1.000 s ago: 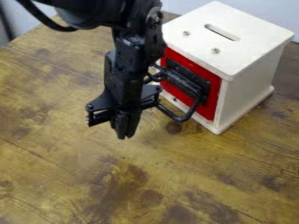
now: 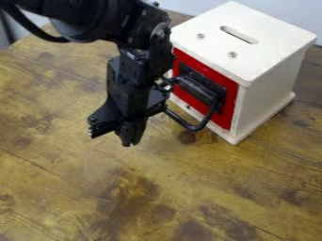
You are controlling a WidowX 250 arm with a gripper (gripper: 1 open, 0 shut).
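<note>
My black gripper (image 2: 130, 133) hangs over the wooden table just left of a white wooden box (image 2: 269, 66), its fingers pointing down and shut, with nothing seen between them. The box has a slot and bolts on top and a red front (image 2: 224, 116) with a dark panel. A black bar handle (image 2: 191, 125) sticks out from that front, a little right of my fingers; the arm partly hides it.
Bare table (image 2: 126, 198) fills the left and the foreground. The box takes up the back right. A pale wall edge shows at the top.
My gripper has shifted slightly left and up over the last second. The box looks unmoved.
</note>
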